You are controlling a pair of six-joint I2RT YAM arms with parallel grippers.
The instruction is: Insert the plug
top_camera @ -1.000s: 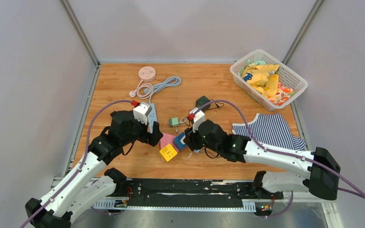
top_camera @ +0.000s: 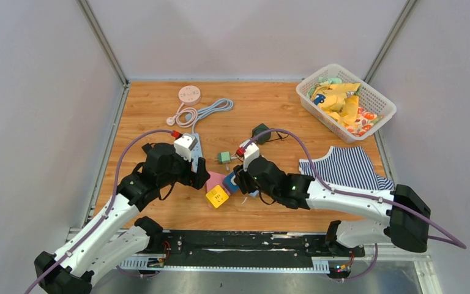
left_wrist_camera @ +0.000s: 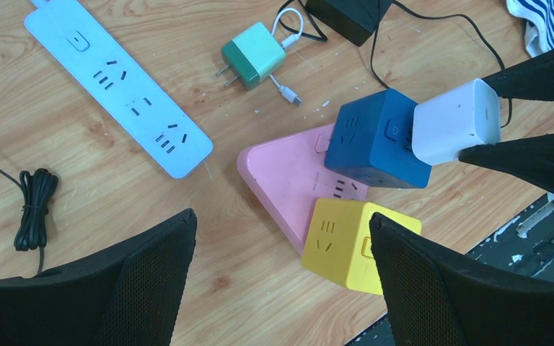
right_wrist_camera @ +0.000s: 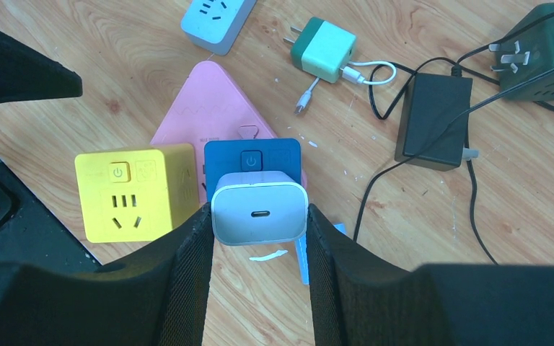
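Observation:
My right gripper is shut on a white plug (right_wrist_camera: 260, 216), held at the socket face of a blue cube socket (left_wrist_camera: 366, 140); whether it is fully seated I cannot tell. The cube rests on or against a pink triangular power strip (right_wrist_camera: 187, 115). A yellow cube socket (right_wrist_camera: 133, 198) lies beside it. My left gripper hangs open above the table to the left of these, nothing between its fingers.
A light-blue power strip (left_wrist_camera: 119, 86), green charger (left_wrist_camera: 252, 54), black adapter (right_wrist_camera: 433, 119) and cables lie behind. A white basket (top_camera: 306, 101) stands back right, striped cloth (top_camera: 343, 165) at right.
My right arm has shifted slightly, its wrist a little to the left in the top view. The left arm looks nearly unchanged.

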